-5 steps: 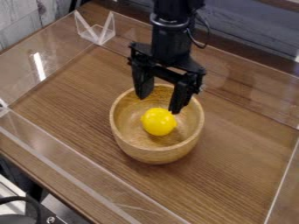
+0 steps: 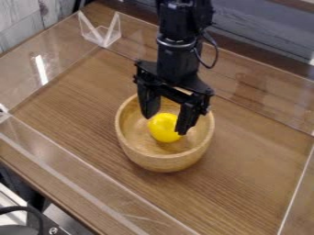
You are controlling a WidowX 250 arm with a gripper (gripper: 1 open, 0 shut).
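My black gripper (image 2: 168,110) is lowered over a round wooden bowl (image 2: 164,160), its two fingers spread open, one at the left and one at the right of the bowl's upper part. A yellow ball-like object (image 2: 164,130) lies in the bowl just below the gripper, partly behind it. Whether a finger touches it is unclear.
The bowl stands on a wooden table (image 2: 68,110). A clear plastic piece stands at the back left, another at the left edge. A black cable runs at the bottom left. The table's right side is clear.
My gripper has come forward and down into the bowl toward the yellow object, which is now more covered by it. The bowl has hardly moved.
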